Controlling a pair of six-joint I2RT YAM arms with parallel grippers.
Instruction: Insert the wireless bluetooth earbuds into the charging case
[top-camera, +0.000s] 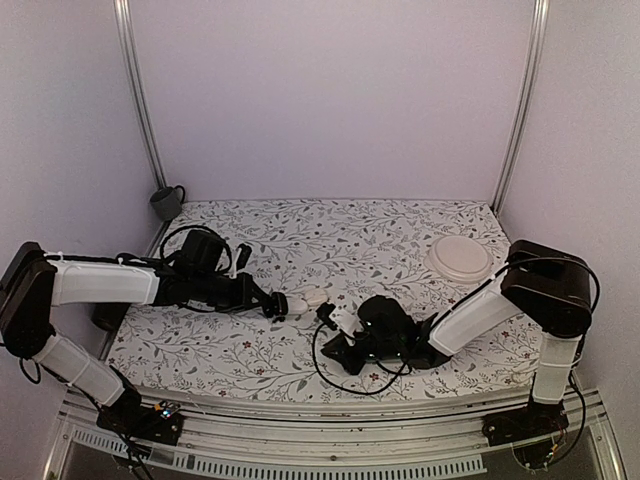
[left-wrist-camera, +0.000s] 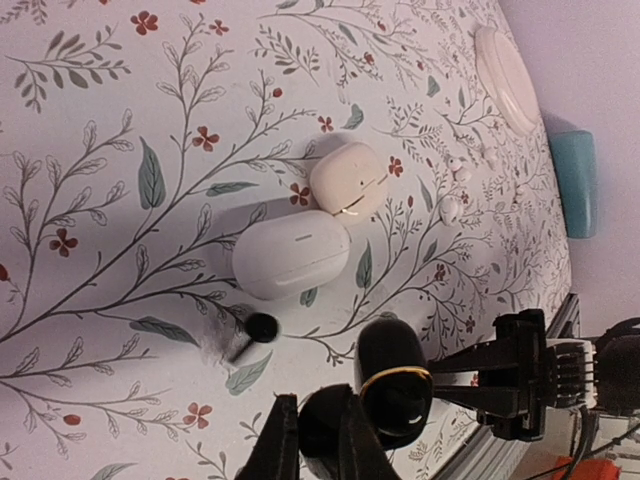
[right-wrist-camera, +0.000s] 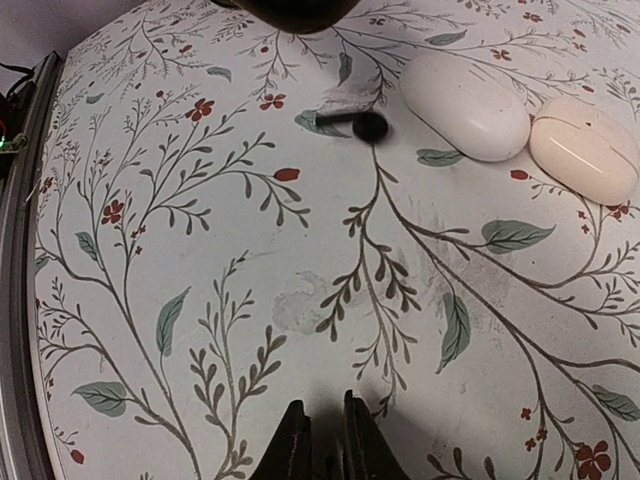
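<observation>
My left gripper (top-camera: 268, 305) is shut on a dark charging case (left-wrist-camera: 390, 375) with a gold band, held above the table. In the right wrist view the case's underside shows at the top edge. My right gripper is low over the table, its dark fingertips close together; what lies between them is hard to tell. A white rounded box (left-wrist-camera: 290, 255) and a cream one (left-wrist-camera: 348, 180) lie beyond the held case. A small blurred black object (right-wrist-camera: 370, 127) appears near the white box.
A white round lid (top-camera: 459, 257) lies at the back right, and a grey mug (top-camera: 167, 203) stands at the back left. The table (top-camera: 330, 240) is mostly clear behind the boxes.
</observation>
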